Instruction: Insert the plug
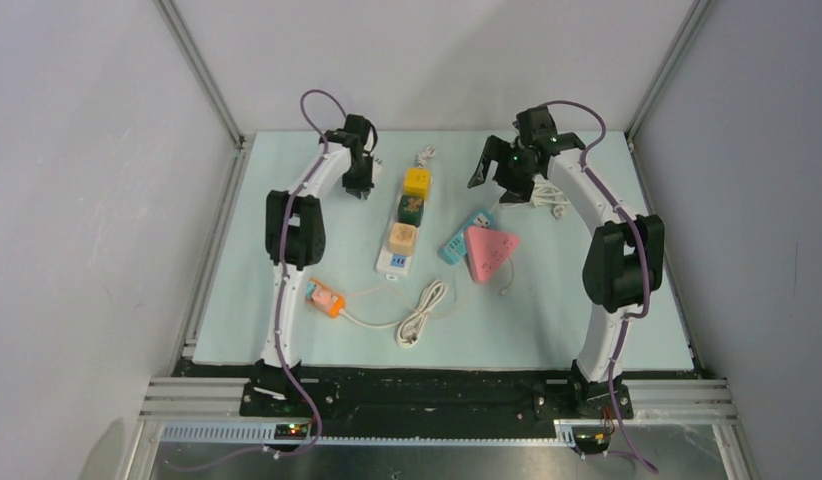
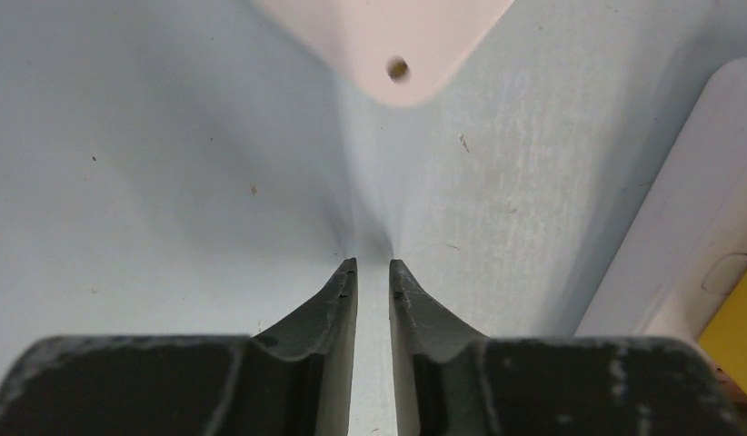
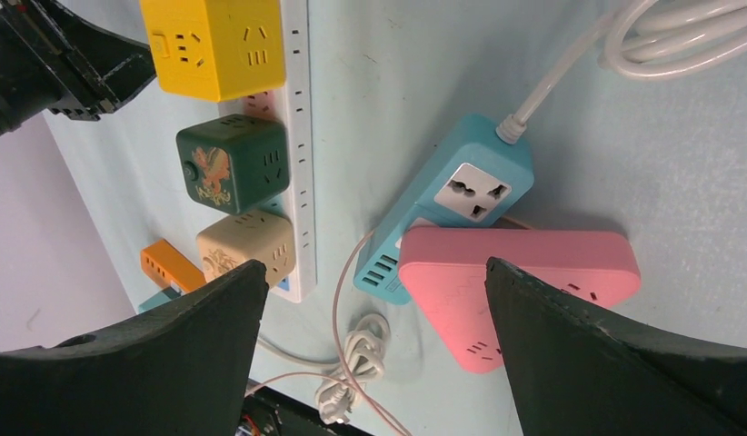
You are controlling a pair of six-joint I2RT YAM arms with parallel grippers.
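Note:
My left gripper has its fingertips drawn close together, with a narrow gap through which bare table shows. No object is visible between them. A blurred pale pink piece with a brass-coloured spot juts in from the upper edge of the left wrist view. In the top view a pale piece shows at the right side of this gripper; whether it touches is unclear. The white power strip lies to the right. My right gripper is wide open above the blue socket strip and pink triangular socket, holding nothing.
On the white strip sit a yellow cube, a green cube and a beige cube. An orange socket and coiled cable lie at the front. Clear table lies left of the strip and at front right.

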